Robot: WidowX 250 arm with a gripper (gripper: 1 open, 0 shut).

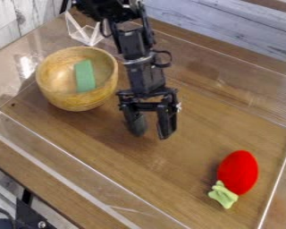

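My black gripper (153,126) is low over the middle of the wooden table, just right of a yellow bowl (63,90), its fingers apart. A green block (85,76) rests inside the bowl. At the lower right lie a red oval object (238,171) and, touching its lower side, a small pale green piece (223,194).
A clear, angular plastic piece (83,27) is at the upper left behind the bowl. The table (121,179) is bare in the front middle and at the back right. Its edges show along the left and right.
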